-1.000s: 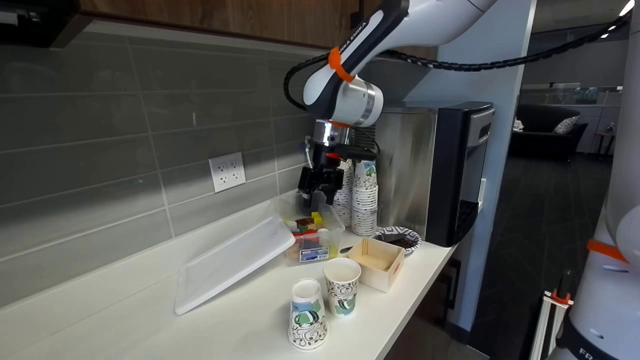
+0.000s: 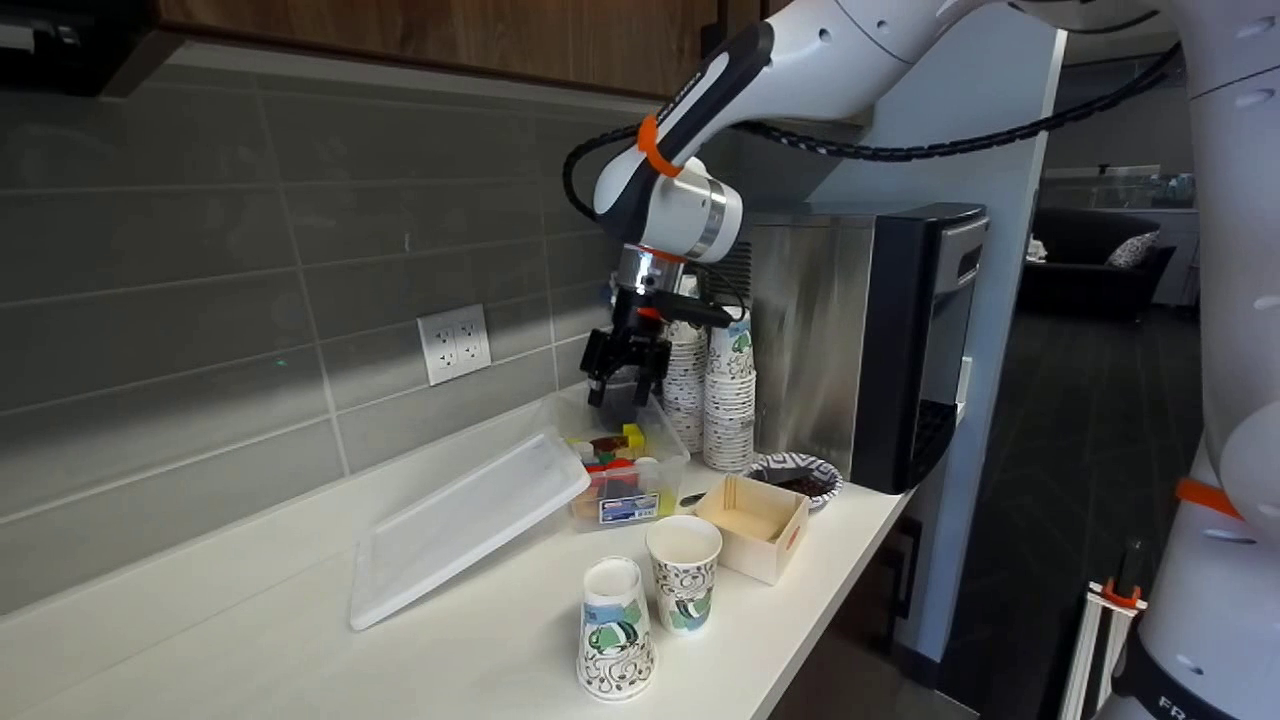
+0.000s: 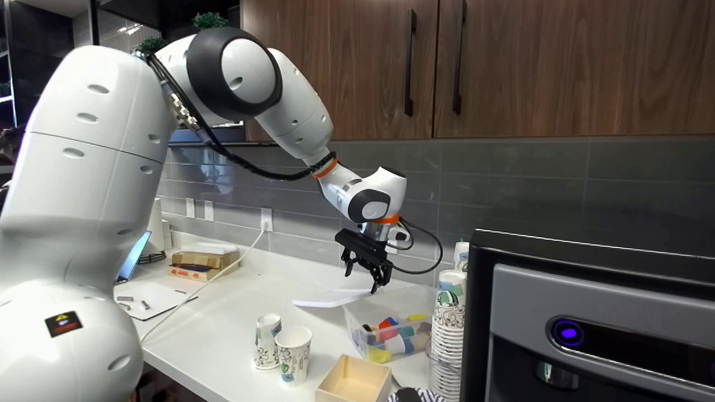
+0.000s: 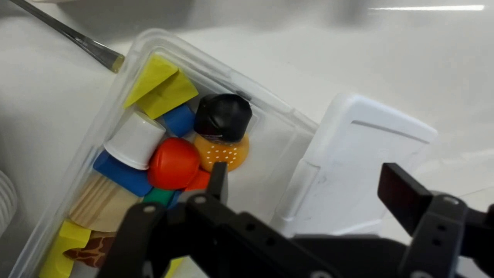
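Note:
My gripper [image 2: 626, 396] hangs above the back part of a clear plastic bin [image 2: 674, 462], fingers wide apart and nothing between them. From the wrist view, one finger [image 4: 218, 183] stands over the bin's contents and the other over its white lid [image 4: 352, 171]. Inside lie a red piece [image 4: 173, 163], a white cup-shaped piece [image 4: 136, 140], a black object [image 4: 223, 117], an orange dotted piece [image 4: 222, 150] and yellow paper [image 4: 162, 88]. The lid leans with one end on the bin's edge. The hand itself covers the bin's lower part in the wrist view.
Two patterned paper cups [image 2: 684, 570] [image 2: 615, 630] and an open wooden box [image 2: 756, 528] stand in front of the bin. Tall cup stacks [image 2: 728, 420] and a metal dispenser [image 2: 816, 336] rise on its right. A patterned bowl [image 2: 822, 480] sits behind the box. The left counter holds the lid's other end.
The gripper has shifted slightly left. Bin, lid and cups are where they were.

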